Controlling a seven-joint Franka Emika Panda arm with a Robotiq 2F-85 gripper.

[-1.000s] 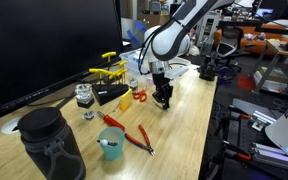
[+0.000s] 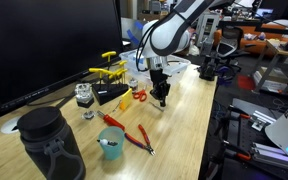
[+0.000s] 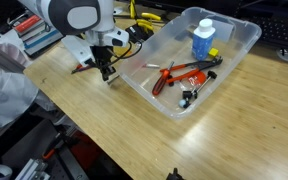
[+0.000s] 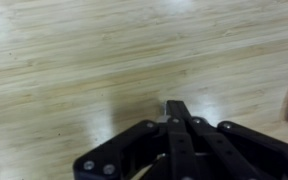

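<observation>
My gripper (image 2: 162,99) points down low over the bare wooden table, in front of the clear plastic bin (image 2: 191,68). In exterior view 2 the gripper (image 3: 106,74) is beside the bin's left wall (image 3: 124,80). The wrist view has the dark fingers (image 4: 177,110) at the bottom, close together. A small pale thing (image 4: 164,118) shows at their tips; what it is cannot be made out, and the fingers hide most of it. Inside the bin lie a white-and-blue bottle (image 3: 203,39), a red-handled tool (image 3: 162,82) and other hand tools.
A teal mug (image 2: 111,141), red-handled pliers (image 2: 146,138) and a black canister (image 2: 51,145) stand or lie left of the arm. Yellow-handled hex keys (image 2: 108,74) are farther back. The table's front right in exterior view 2 is clear.
The arm has shifted and turned slightly just above the table. The other objects have stayed in place.
</observation>
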